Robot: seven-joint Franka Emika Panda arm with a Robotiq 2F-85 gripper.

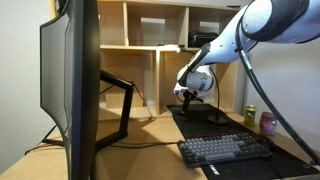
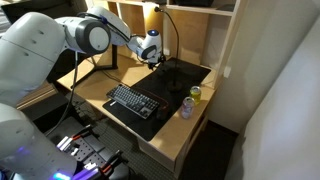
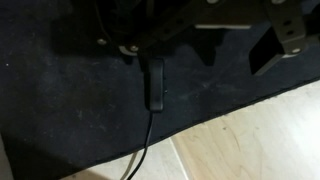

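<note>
Over the far end of the black desk mat (image 2: 190, 72), my gripper (image 1: 186, 100) points downward. In the wrist view the gripper is open, its dark fingers wide apart along the top of the picture. A small black oblong object (image 3: 155, 88) with a thin cable (image 3: 145, 148) lies on the mat near its edge, close to the left finger. Nothing shows held between the fingers. The dark fingers merge with the mat, so their height above it is hard to judge.
A grey keyboard (image 2: 138, 101) lies on the mat. To its right stand a yellow-green can (image 2: 195, 93) and a pinkish jar (image 2: 187, 107). Wooden shelves (image 1: 150, 60) rise behind the arm, and a black monitor (image 1: 75, 80) fills the left side. Bare wood shows left of the mat.
</note>
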